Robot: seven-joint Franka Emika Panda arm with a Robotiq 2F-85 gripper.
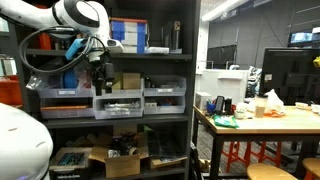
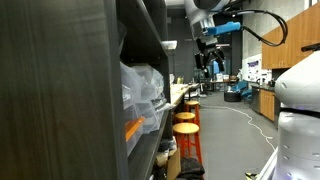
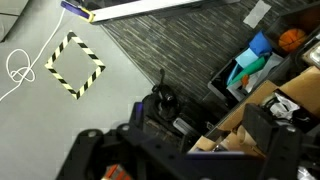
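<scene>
My gripper [image 1: 102,84] hangs in front of the shelf's middle row of plastic bins in exterior view 1. In the wrist view the dark fingers [image 3: 134,137] stand wide apart, so the gripper is open, and nothing shows between them. Exterior view 2 has the gripper [image 2: 208,70] high above the floor, clear of the shelf. Below it in the wrist view are a cardboard box [image 3: 262,98] with mixed items and a dark bin holding an orange ball [image 3: 291,39].
The dark shelf [image 1: 178,119] carries clear bins [image 1: 124,106], with an open cardboard box [image 1: 122,158] at the bottom. To the right stands a wooden table [image 1: 270,124] with clutter, and stools [image 1: 265,171] near it. Open floor [image 2: 235,140] lies on the side away from the shelf.
</scene>
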